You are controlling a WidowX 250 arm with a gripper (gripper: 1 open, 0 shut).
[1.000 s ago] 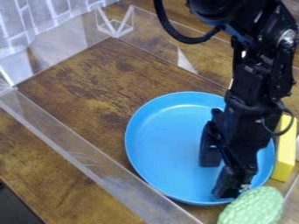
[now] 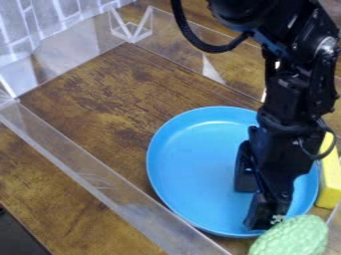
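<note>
The black gripper point(image 2: 264, 179) is lowered over a blue plate point(image 2: 186, 169), its fingers reaching down onto the plate's right half. A dark object seems to sit at the fingers, but it blends with the black gripper, so whether anything is held cannot be seen.
A pale green textured object point(image 2: 289, 237) lies just in front of the plate at bottom right. A yellow item point(image 2: 329, 179) is at the right edge. Bare wooden floor point(image 2: 94, 120) extends left, bordered by clear plastic walls point(image 2: 54, 149).
The gripper has shifted very slightly to the right. The plate also appears slightly further right.
</note>
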